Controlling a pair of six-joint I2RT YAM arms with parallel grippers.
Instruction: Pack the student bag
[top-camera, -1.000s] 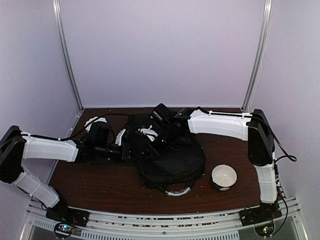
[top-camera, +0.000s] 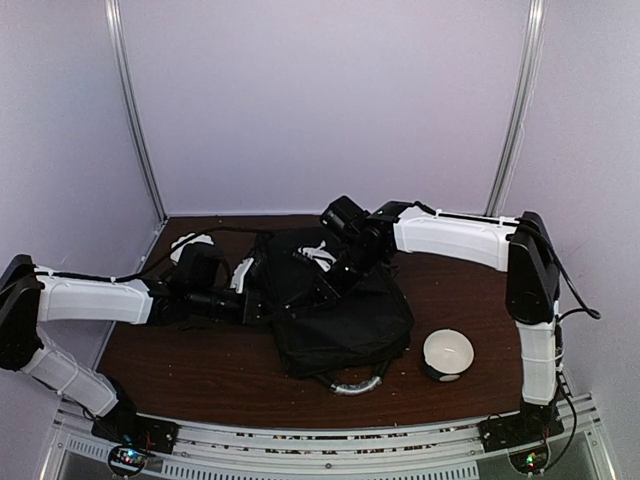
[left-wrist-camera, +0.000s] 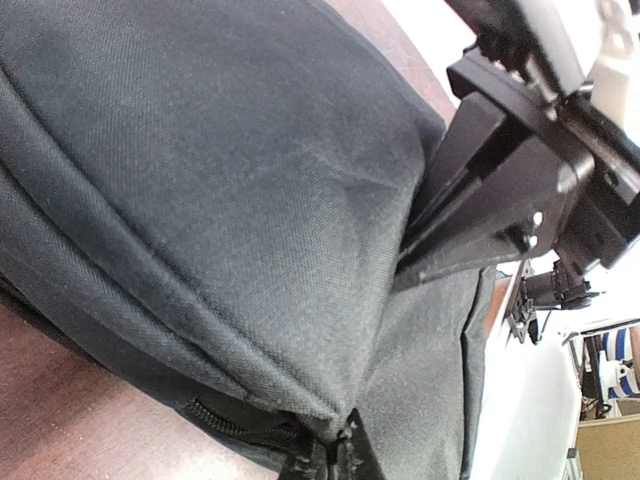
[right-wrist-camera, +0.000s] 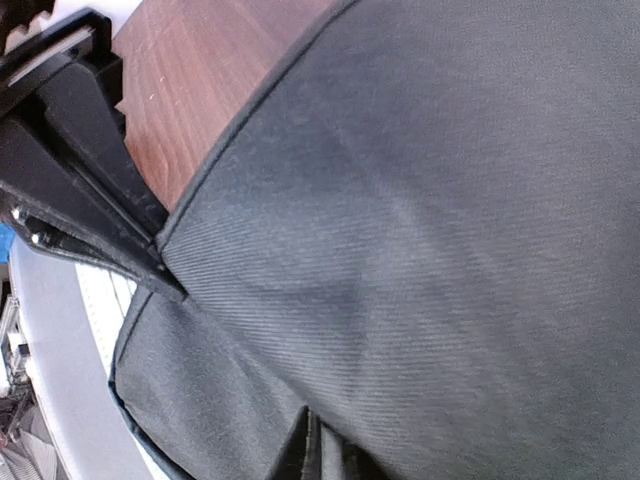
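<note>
A black backpack (top-camera: 350, 330) lies in the middle of the table, its grey-wrapped handle toward the front. My left gripper (top-camera: 270, 312) is shut on a fold of its fabric, seen at the bottom of the left wrist view where the bag's cloth (left-wrist-camera: 230, 220) bunches beside a zipper (left-wrist-camera: 225, 420). My right gripper (top-camera: 315, 297) is at the bag's middle, close to the left one; in the right wrist view its fingertips are blurred and partly behind the dark fabric (right-wrist-camera: 400, 200).
A white bowl (top-camera: 448, 352) stands right of the bag. A white object (top-camera: 188, 243) is at the back left, partly behind the left arm. The front-left table is clear.
My right gripper closed at the middle of the backpack but caught none of its fabric. The right arm has shifted a little to the right, its wrist housing moving with it. The left arm is nearly still, at the same spot on the bag.
</note>
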